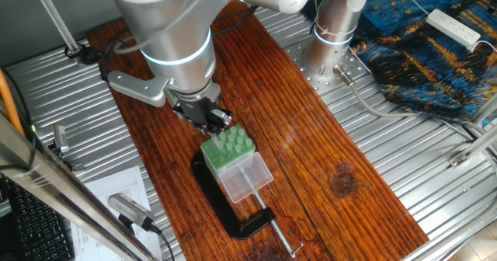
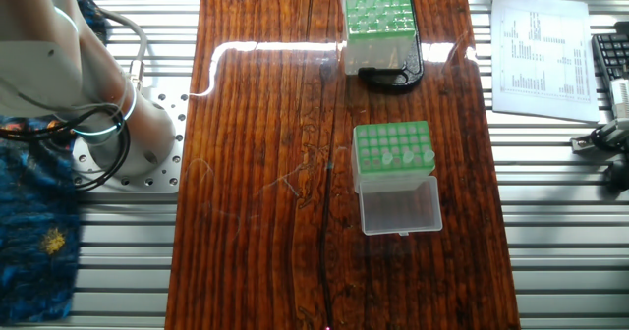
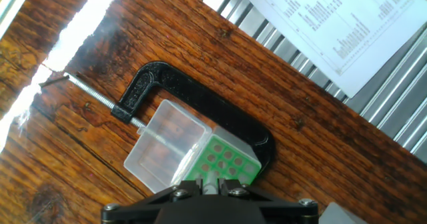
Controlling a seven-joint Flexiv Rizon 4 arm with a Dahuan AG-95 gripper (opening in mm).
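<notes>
A green-topped tube rack [image 1: 230, 146] with several clear tubes standing in it sits in the black C-clamp [image 1: 226, 207], its clear lid [image 1: 247, 177] folded open. My gripper [image 1: 215, 127] is just above the rack's back left corner in exterior view 1. At the bottom of the wrist view, the gripper is shut on a pale, translucent tube [image 3: 211, 180], seen nearly end-on. Whether the tube's lower end is clear of the holes cannot be told. A second green rack [image 2: 393, 139] holds three tubes [image 2: 408, 157] in its front row. The gripper does not show in exterior view 2.
The second rack's open lid [image 2: 401, 208] lies toward the near side of exterior view 2. The clamp's screw [image 1: 276, 231] sticks out past the first rack's lid. Bare wooden board [image 1: 311, 152] lies to the right. Printed paper [image 2: 543, 50] rests off the board.
</notes>
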